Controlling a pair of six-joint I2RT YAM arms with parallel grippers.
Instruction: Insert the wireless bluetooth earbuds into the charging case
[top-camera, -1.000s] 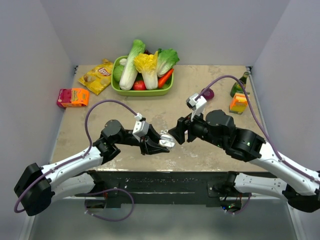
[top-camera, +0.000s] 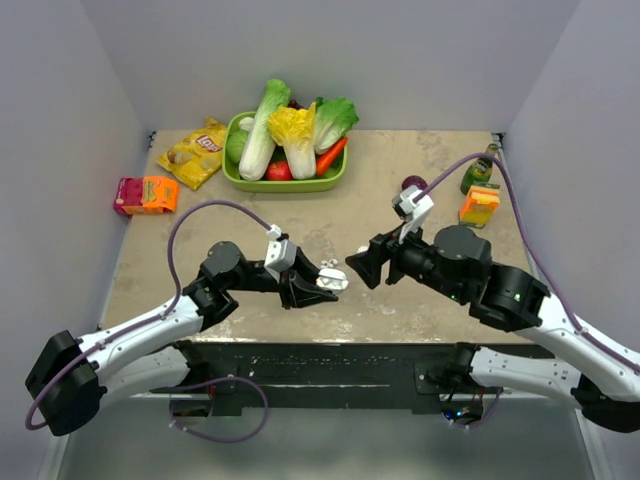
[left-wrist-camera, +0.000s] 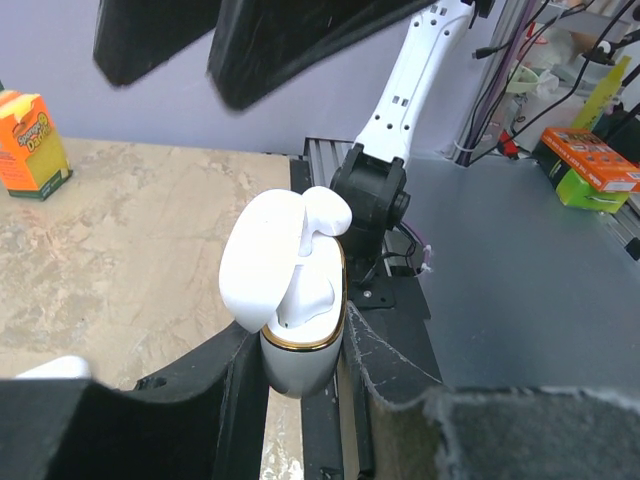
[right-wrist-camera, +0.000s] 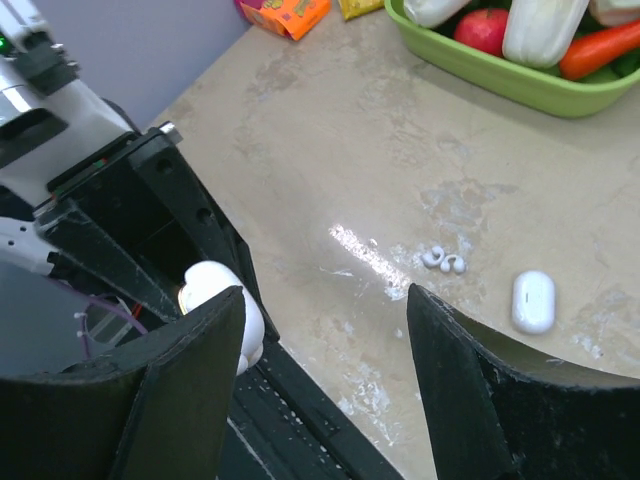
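Note:
My left gripper (top-camera: 315, 282) is shut on the white charging case (left-wrist-camera: 300, 350), which has a gold rim, an open lid (left-wrist-camera: 258, 260) and white earbud shapes (left-wrist-camera: 325, 211) at its top. My right gripper (top-camera: 375, 262) hangs to the right of the case, part open, with nothing visible between its fingers. In the right wrist view, small white pieces (right-wrist-camera: 443, 260), apparently earbuds, lie on the table, with a white oblong piece (right-wrist-camera: 533, 300) to their right.
A green basket of vegetables (top-camera: 240, 175) stands at the back. Chip bag and snack boxes (top-camera: 145, 195) sit at the left, a juice carton (top-camera: 479, 206) and bottle at the right. The table (top-camera: 180, 250) has bare room around the grippers.
My right gripper has moved right, away from the case, and its arm has shifted with it. My left gripper holds the case in the same place.

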